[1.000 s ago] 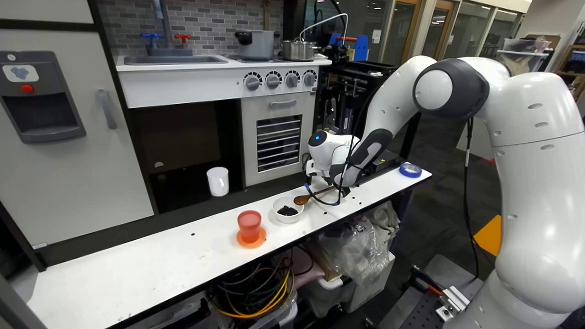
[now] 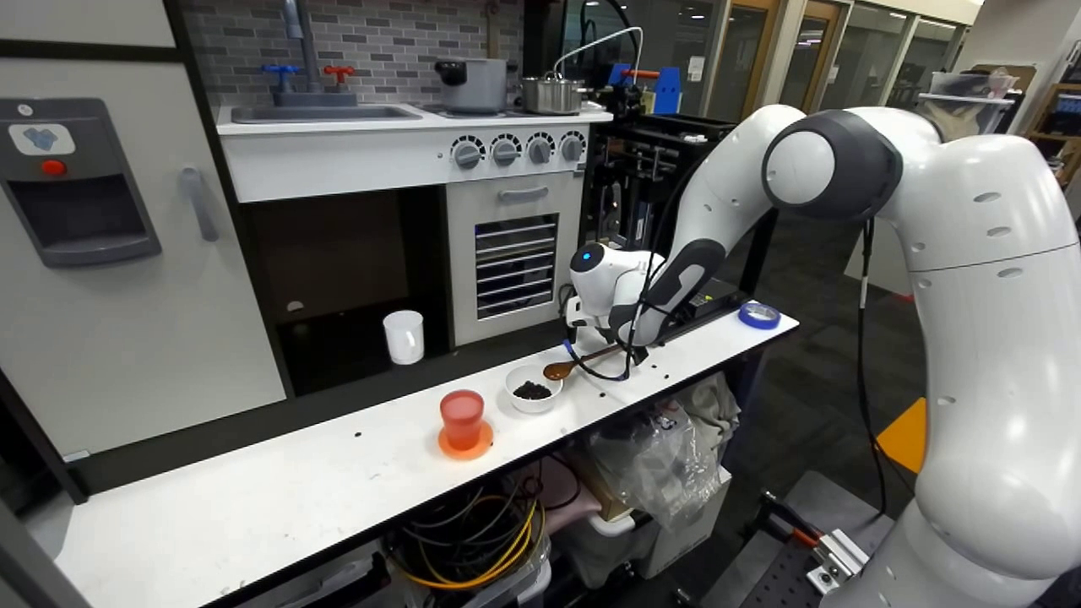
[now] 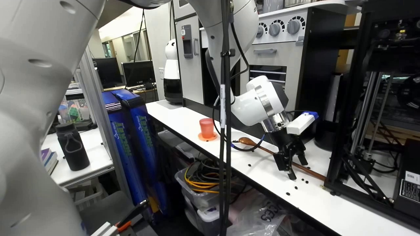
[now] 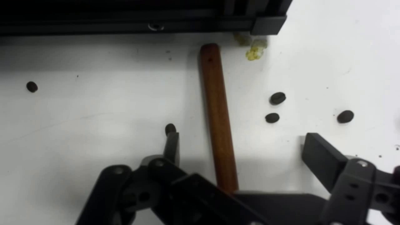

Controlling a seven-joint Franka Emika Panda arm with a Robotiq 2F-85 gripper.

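Note:
A brown wooden spoon lies along the white counter, its bowl end (image 2: pixel 556 371) by the rim of a white bowl (image 2: pixel 533 405) that holds dark beans (image 2: pixel 532 389). In the wrist view the spoon's handle (image 4: pixel 219 112) runs between the fingers of my gripper, which is open. Bare counter shows on both sides of the handle, so neither finger touches it there. Exterior view 2 has the gripper (image 3: pixel 297 167) tilted low over the handle. A red cup (image 2: pixel 462 417) stands on an orange coaster (image 2: pixel 484 442), left of the bowl.
Loose beans (image 4: pixel 277 98) are scattered around the handle. A black frame (image 4: pixel 112 26) stands just beyond the handle's end. Blue tape (image 2: pixel 759 314) lies at the counter's far right end. A white cup (image 2: pixel 404 338) sits behind the counter. The counter's left part is mostly clear.

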